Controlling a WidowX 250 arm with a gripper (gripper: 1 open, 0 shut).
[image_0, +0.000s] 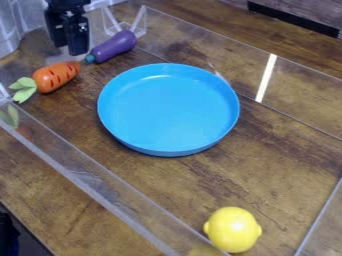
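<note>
My gripper (70, 38) is a dark shape at the top left, above and behind the carrot, partly cut off by the frame; the view of its fingers is small and dark. A toy carrot (58, 76) with pale green leaves lies on the wooden floor at the left. A purple eggplant (111, 47) lies beside it, to the upper right. A large blue plate (168, 109) sits empty in the middle. A yellow lemon (233, 229) lies at the lower right.
Clear low walls surround the work area, with a long one along the lower left. The wooden surface (281, 140) right of the plate is bare.
</note>
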